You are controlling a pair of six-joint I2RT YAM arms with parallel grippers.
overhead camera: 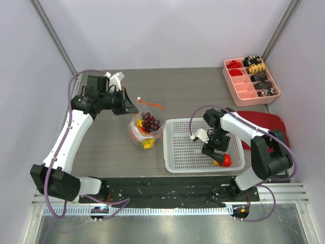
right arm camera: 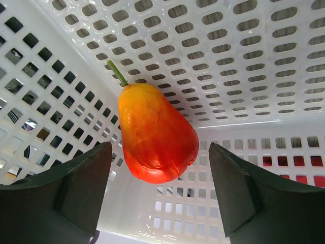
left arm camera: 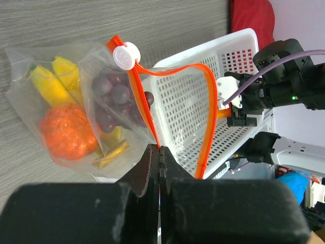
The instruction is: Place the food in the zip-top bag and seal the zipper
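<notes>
A clear zip bag (overhead camera: pixel 147 127) with orange zipper edge holds grapes (left arm camera: pixel 119 99), yellow items (left arm camera: pixel 51 86) and an orange round item (left arm camera: pixel 68 132). My left gripper is shut on the bag's thin zipper edge, propping the bag open. A red-orange wax apple (right arm camera: pixel 157 134) with a green stem lies in the white basket (overhead camera: pixel 177 165). My right gripper (overhead camera: pixel 216 156) is down in the basket, part open around the wax apple, its two fingers either side of it in the right wrist view.
A pink divided organiser (overhead camera: pixel 244 91) sits at the back right, with a red cloth (overhead camera: pixel 269 120) in front of it, behind the right arm. The table behind the bag is clear.
</notes>
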